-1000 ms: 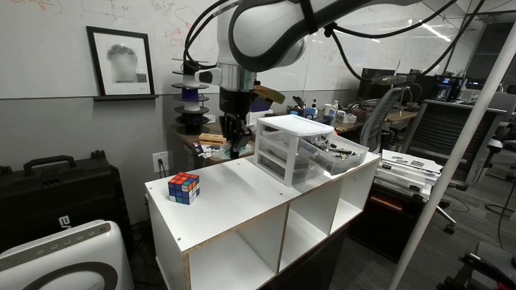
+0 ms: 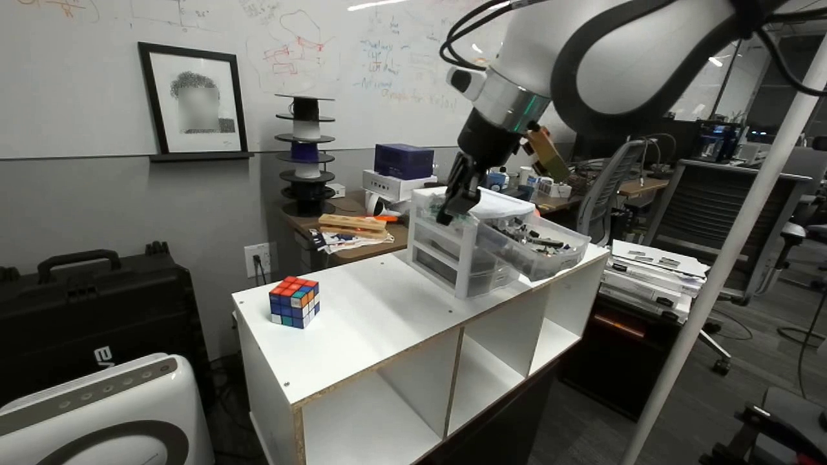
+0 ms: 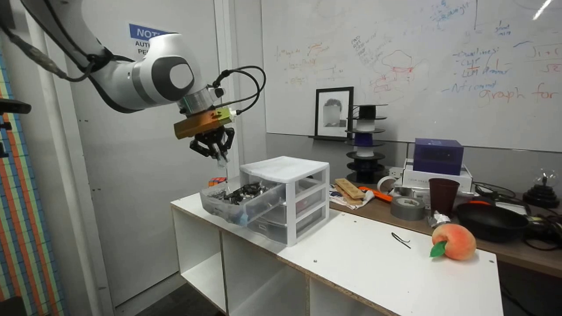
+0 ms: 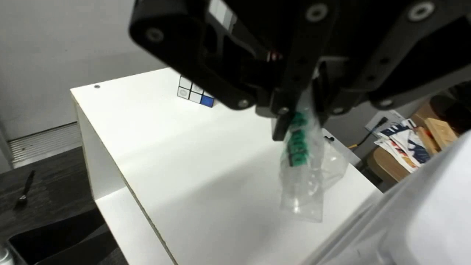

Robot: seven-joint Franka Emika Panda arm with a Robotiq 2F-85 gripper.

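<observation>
My gripper is shut on a clear plastic bag [image 4: 304, 187] with green markings, which hangs down from the fingers. In exterior view 2 the bag [image 3: 222, 158] shows faintly under the gripper [image 3: 220, 152], higher than the drawer unit. Exterior view 1 has the gripper [image 2: 451, 208] tilted in front of the upper part of the white drawer unit [image 2: 465, 259]. Its top drawer [image 2: 535, 263] is pulled out and holds many small dark parts; the open drawer [image 3: 255, 208] also shows in exterior view 2.
A Rubik's cube [image 2: 294, 302] sits at one end of the white shelf top [image 2: 364, 310]. Towards the other end lie a peach [image 3: 454, 242] and a thin black item [image 3: 401, 240]. Bare surface stretches between the cube and the drawer unit.
The arm has swung right in exterior view 1, up from beside the drawer unit to its top, and the gripper has gone from upright to tilted. Cube and drawers have not moved.
</observation>
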